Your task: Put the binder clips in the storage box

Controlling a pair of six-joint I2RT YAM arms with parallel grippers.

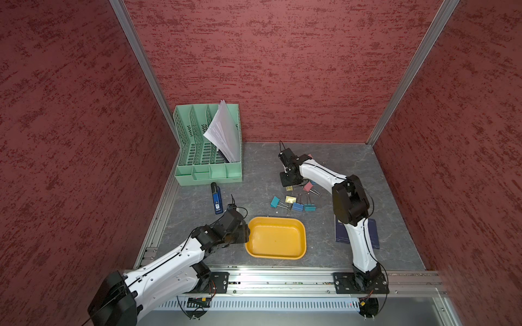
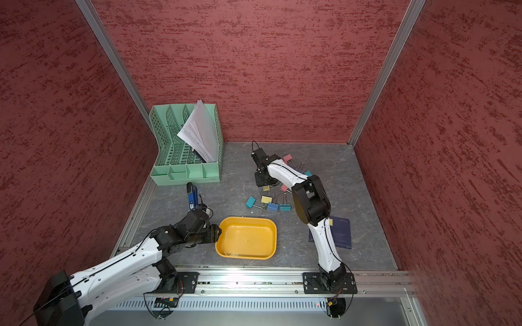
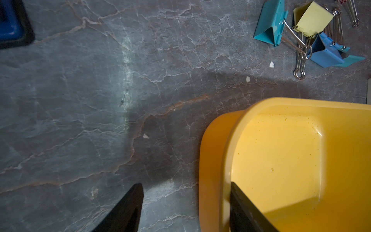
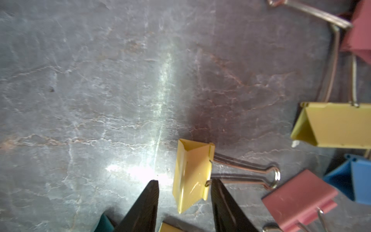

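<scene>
The yellow storage box [image 1: 275, 238] sits empty at the front of the table. My left gripper stands part open at its left wall, with one finger inside the rim and the other outside. My right gripper is open over a small yellow binder clip [image 4: 195, 174], whose body shows between and just beyond the fingertips; no grip on it shows. To its right lie a red clip [image 4: 299, 199], another yellow clip [image 4: 338, 125] and a blue clip [image 4: 361, 179]. Behind the box, teal [image 3: 271, 23], pale yellow [image 3: 312, 19] and blue [image 3: 325, 51] clips lie close together.
A green file organizer [image 1: 209, 172] holding papers [image 1: 224, 133] stands at the back left. A blue stapler-like object [image 1: 217, 198] lies in front of it. At the right, a dark blue book [image 2: 341, 232] lies partly behind the right arm. Between organizer and clips the table is bare.
</scene>
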